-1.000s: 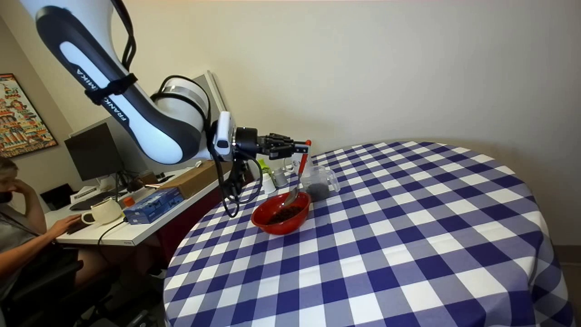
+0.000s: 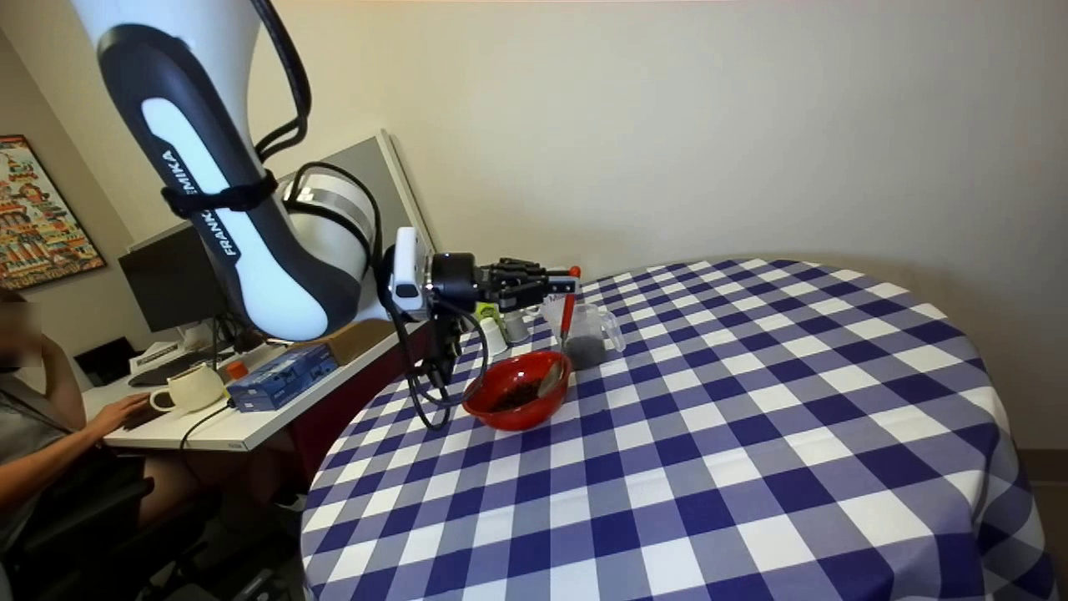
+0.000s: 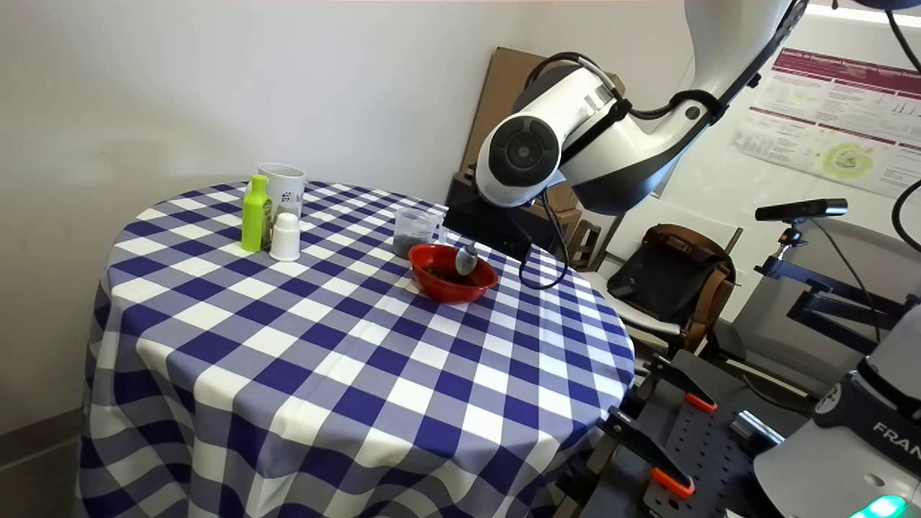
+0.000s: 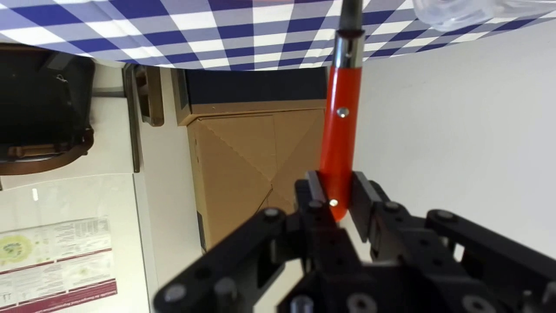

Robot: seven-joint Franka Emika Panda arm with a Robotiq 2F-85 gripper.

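My gripper is shut on the red handle (image 4: 341, 114) of a spoon, which it grips near the handle's end. The spoon hangs steeply downward. In exterior view 2 its grey metal head (image 3: 467, 259) is at the right side of a red bowl (image 3: 432, 275); whether it touches the bowl cannot be told. Dark small pieces (image 2: 518, 396) lie in the bottom of the bowl. Exterior view 1 has the gripper (image 2: 568, 281) level above and behind the bowl. The wrist view shows the handle between both fingers, with the spoon's head out of frame.
A clear measuring jug (image 3: 414, 232) with dark contents stands close behind the bowl. Farther off are a green bottle (image 3: 255, 216), a white bottle (image 3: 286, 237) and a white mug (image 3: 283, 185). Most of the checkered tablecloth (image 2: 721, 431) is bare.
The gripper has shifted slightly to the right in exterior view 1 and a little lower. The spoon moved with it, its head now nearer the bowl's right side.
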